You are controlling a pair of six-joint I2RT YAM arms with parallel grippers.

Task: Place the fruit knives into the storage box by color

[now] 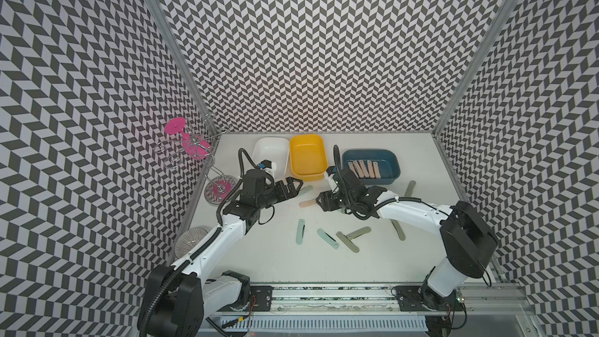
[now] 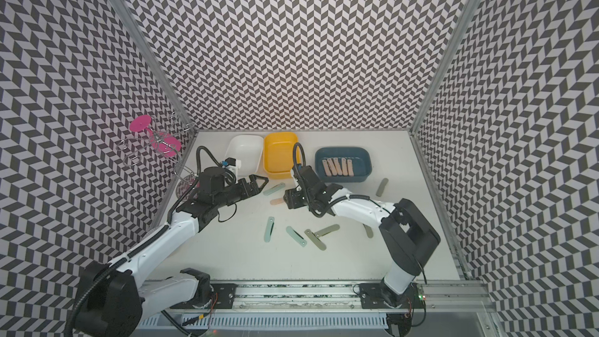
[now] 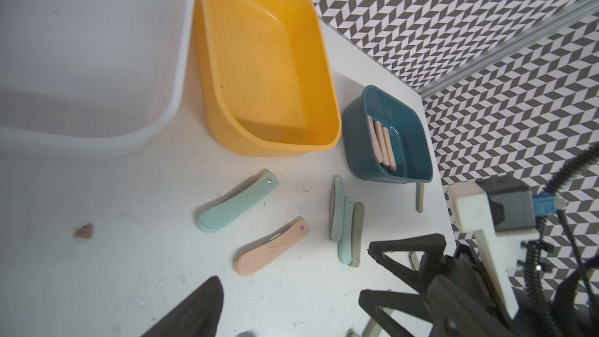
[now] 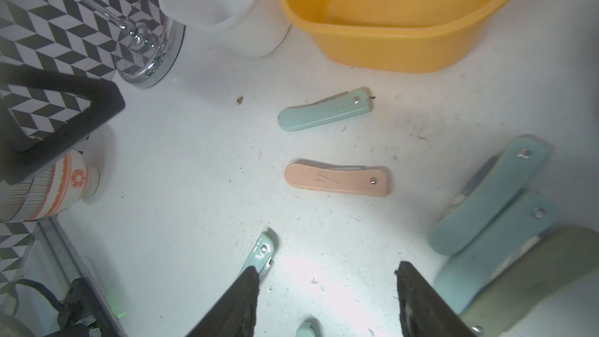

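Note:
Several pink knives (image 1: 372,169) lie side by side in the blue box (image 1: 391,179). One more pink knife (image 4: 335,179) rests on the table, below a mint knife (image 4: 324,111). Two mint knives (image 4: 489,196) and an olive knife (image 4: 536,280) lie together at its right. Over the table near the pink knife, my right gripper stands part open, nothing between its fingers. My left gripper (image 1: 294,186) is open and empty, near the white box (image 1: 272,141). The yellow box (image 3: 215,103) and the white box look empty.
Nearer the front lie two mint knives (image 1: 300,231) and crossed olive knives (image 1: 348,242); other olive knives (image 1: 410,188) are at the right. A wire rack (image 1: 218,189) and a bowl (image 1: 190,241) stand at the left edge. The front table strip is clear.

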